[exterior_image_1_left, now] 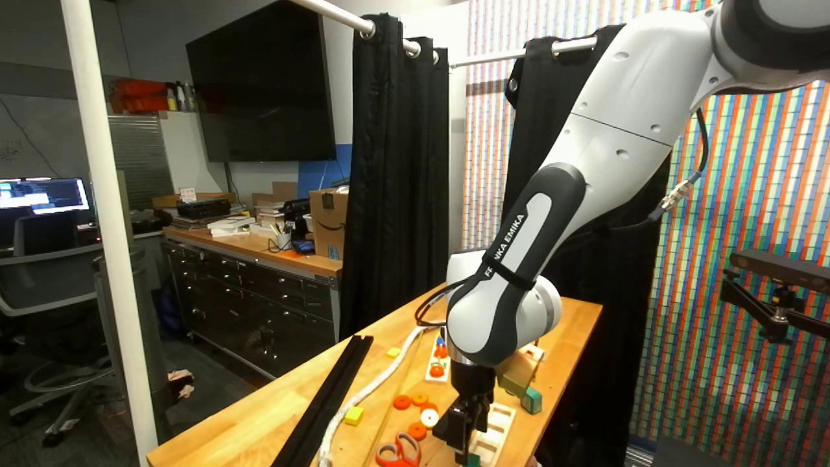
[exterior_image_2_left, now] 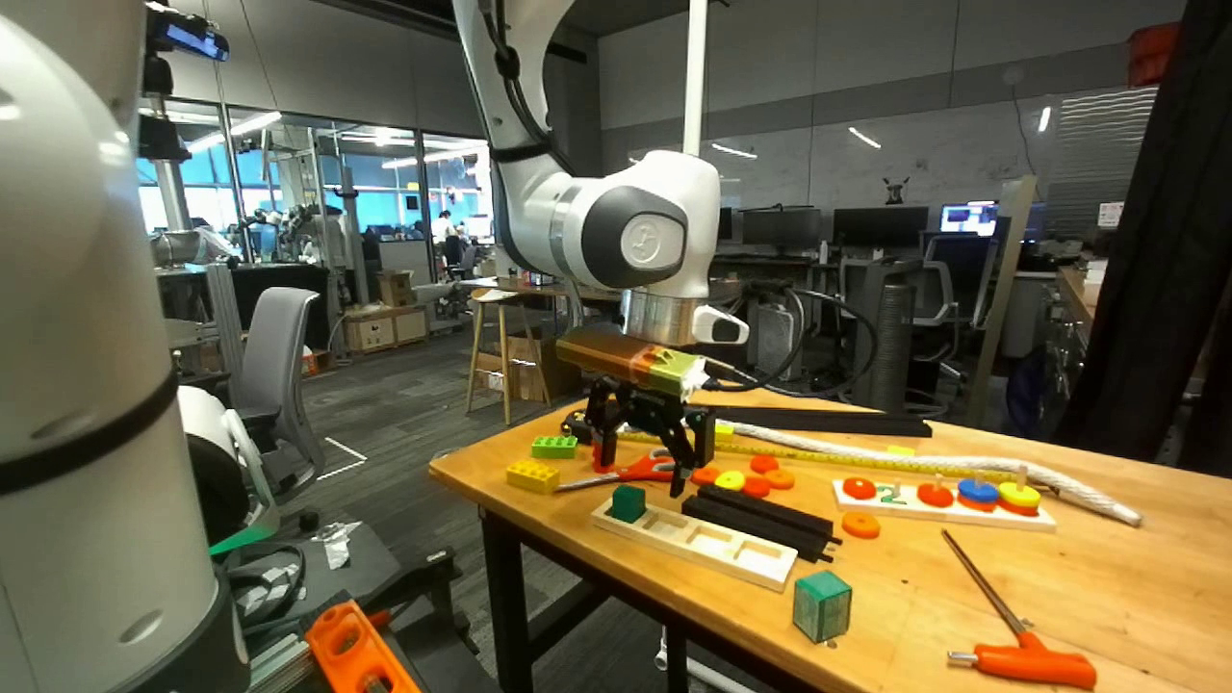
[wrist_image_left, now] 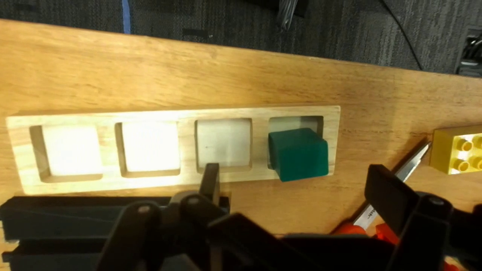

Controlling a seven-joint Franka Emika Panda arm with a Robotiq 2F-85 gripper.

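In the wrist view my gripper is open, its dark fingers (wrist_image_left: 384,192) wide apart with nothing between them. A dark green block (wrist_image_left: 300,156) sits in the end compartment of the pale wooden tray (wrist_image_left: 260,176), ahead of the gap between my fingers. Whether it rests flat in there, I cannot tell. The other three compartments are empty. Exterior view 2 has my gripper (exterior_image_2_left: 643,468) low over the table, just behind the dark green block (exterior_image_2_left: 628,502). A larger green block (exterior_image_2_left: 822,607) stands on the table beyond the tray's opposite end.
Scissors (wrist_image_left: 409,165) and a yellow toy brick (wrist_image_left: 458,151) lie left of the tray. Black bars (wrist_image_left: 81,216) lie alongside it. Past the table edge (wrist_image_left: 180,43) is floor. A peg board (exterior_image_2_left: 912,504) and an orange-handled tool (exterior_image_2_left: 1028,663) occupy the far end.
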